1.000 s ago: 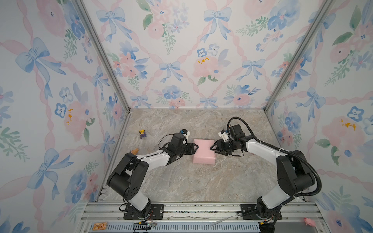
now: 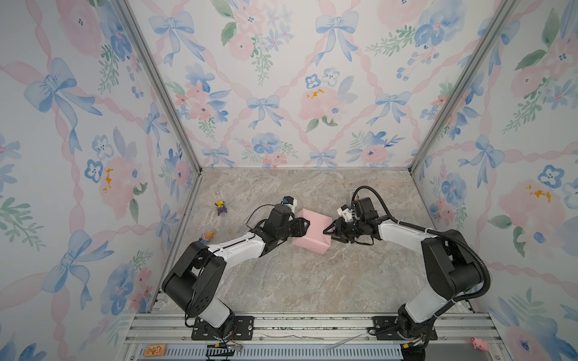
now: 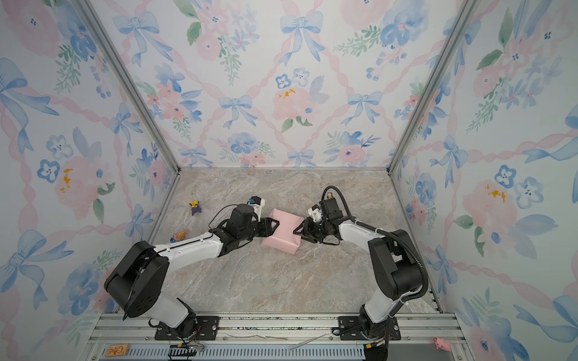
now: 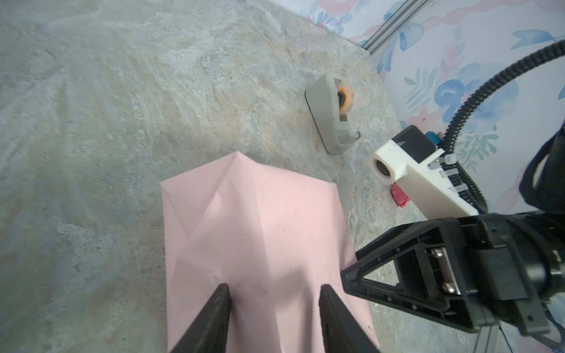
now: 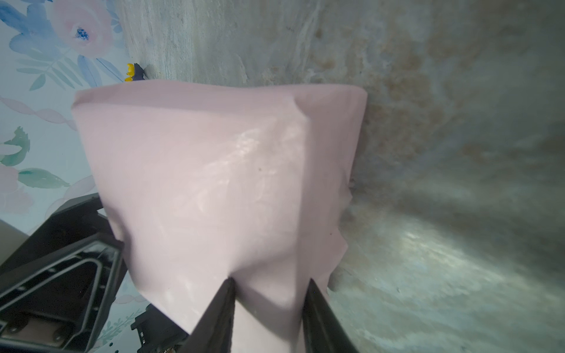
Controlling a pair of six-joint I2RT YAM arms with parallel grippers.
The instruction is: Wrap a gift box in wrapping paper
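The gift box, wrapped in pink paper (image 2: 316, 220), sits at a slant in the middle of the table between both arms. Its paper shows creased corners (image 4: 203, 206) in the left wrist view and a jagged loose edge (image 5: 335, 247) in the right wrist view. My left gripper (image 2: 306, 226) is at the box's left side, its fingers (image 4: 213, 320) parted against the paper. From the right side, my right gripper (image 2: 330, 231) meets the box with its fingers (image 5: 219, 314) also apart. Whether either one pinches any paper is hard to see.
Beyond the box stands a white tape dispenser (image 4: 330, 114), with a small red item (image 4: 400, 195) nearby. A purple and yellow toy (image 2: 221, 207) and an orange object (image 2: 208, 235) lie at the left. The table's front is bare.
The box has turned clockwise as seen from above, from nearly square to slanted, and shifted slightly left. My left gripper has edged inward and away; the right has moved slightly left.
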